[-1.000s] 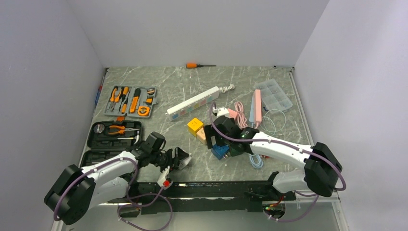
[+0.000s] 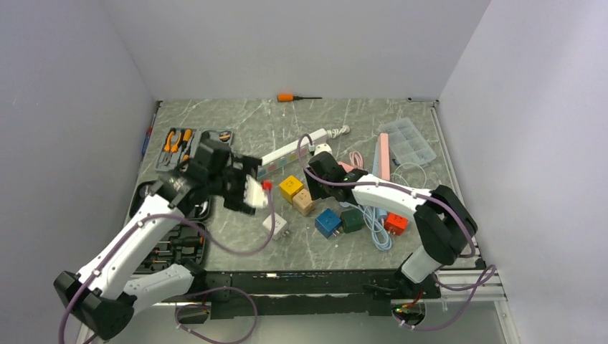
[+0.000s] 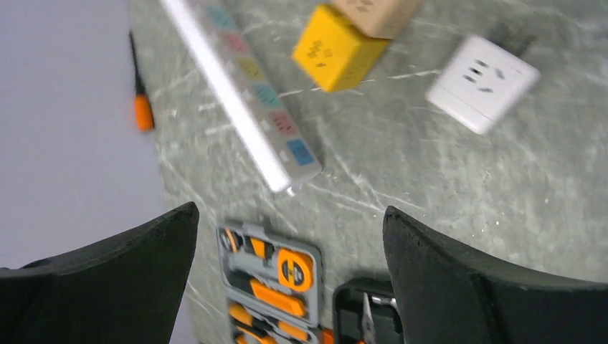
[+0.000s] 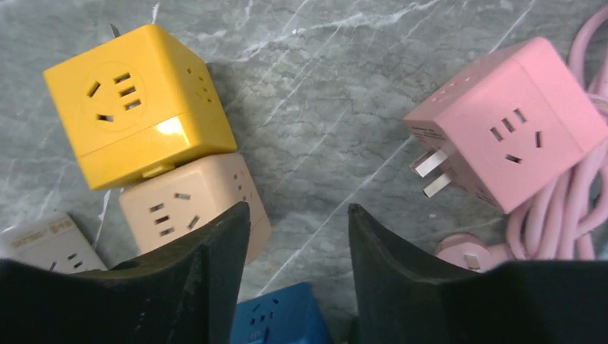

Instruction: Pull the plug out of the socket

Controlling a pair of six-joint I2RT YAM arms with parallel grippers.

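The white power strip (image 2: 290,150) lies diagonally on the table, its coloured sockets bare where they show in the left wrist view. A white plug (image 3: 484,82) rests loose on the marble, prongs sideways. The yellow plug (image 4: 136,104) touches the beige plug (image 4: 190,208). To their right sits a pink plug (image 4: 509,129), its prongs showing, and a blue plug (image 4: 279,315) is partly hidden below. My left gripper, blurred in the top view, hangs open above the table with nothing in it. My right gripper is open and empty above bare marble between the beige and pink plugs.
Tool cases (image 2: 168,244) fill the left side. A dark green plug (image 2: 352,220), a red plug (image 2: 395,223) and coiled cables (image 2: 378,229) crowd the right, near a clear divided box (image 2: 409,142). An orange screwdriver (image 2: 285,97) lies at the back. Front centre is free.
My left gripper has left the white plug, which now stands uncovered, and risen toward the back. My right arm has shifted slightly at the wrist and elbow, the gripper staying near the beige plug.
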